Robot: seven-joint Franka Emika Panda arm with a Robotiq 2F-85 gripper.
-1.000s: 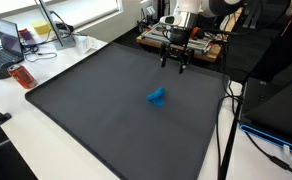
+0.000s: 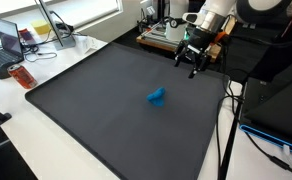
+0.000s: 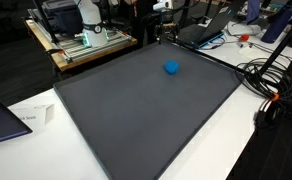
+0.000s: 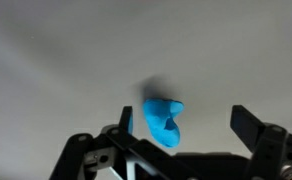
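Observation:
A small bright blue object (image 2: pixel 156 97), soft-looking and irregular in shape, rests on the dark grey mat (image 2: pixel 96 110). In the second exterior view the blue object (image 3: pixel 171 67) lies near the mat's far end. My gripper (image 2: pixel 186 66) hangs over the mat's far right part, open and apart from the object. In the wrist view the blue object (image 4: pixel 162 124) appears between the two spread fingers, left of centre, its lower end just above the gripper body. Nothing is held.
A red can (image 2: pixel 22 77) and a laptop (image 2: pixel 1 60) stand on the white table left of the mat. Black cables (image 3: pixel 271 85) run along the table at the right. Apart from the blue object, the mat's surface is bare.
The arm and gripper have shifted somewhat to the right in the first exterior view, with the arm now leaning. The blue object has stayed put.

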